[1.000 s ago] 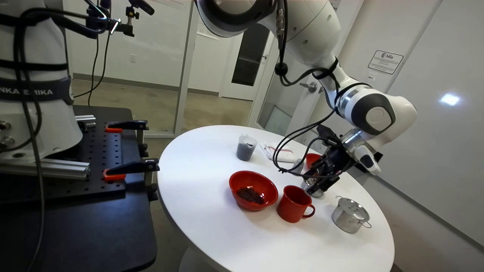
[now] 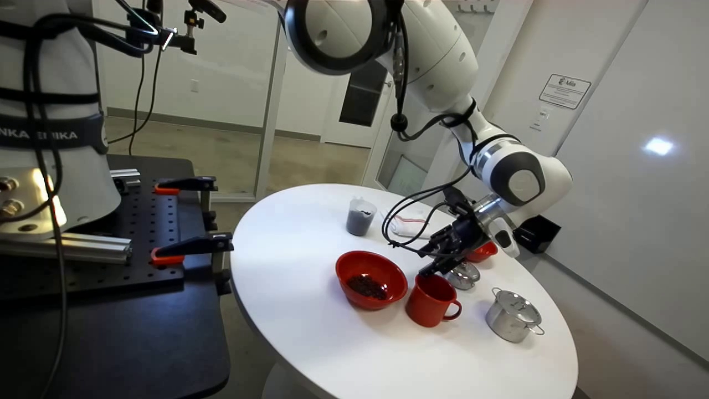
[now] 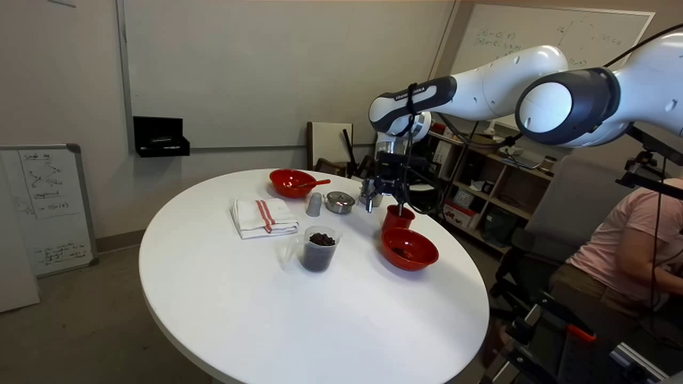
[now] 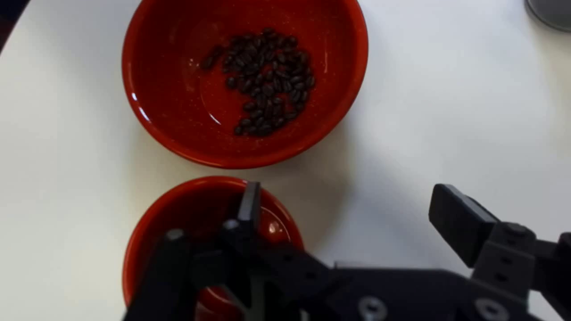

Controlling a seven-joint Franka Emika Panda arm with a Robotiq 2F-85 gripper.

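My gripper is open at the red mug, with only the mug's rim seen between its fingers. In the wrist view one finger lies over the mug's opening, while the other stands outside it above the bare table. How deep the first finger reaches is hard to tell. The mug stands upright, its handle turned away from the red bowl. That bowl sits close beside the mug and holds dark beans on its bottom. A clear cup full of dark beans stands farther off.
A lidded steel pot stands to the mug's right in exterior view 1. Across the table are a lidded metal dish, a grey cup, a folded towel and another red bowl with a spoon. The white table's front is clear.
The arm has come in from the right in exterior view 1, bringing my gripper from beyond the mug to its rim. The mug and bowl have not moved.
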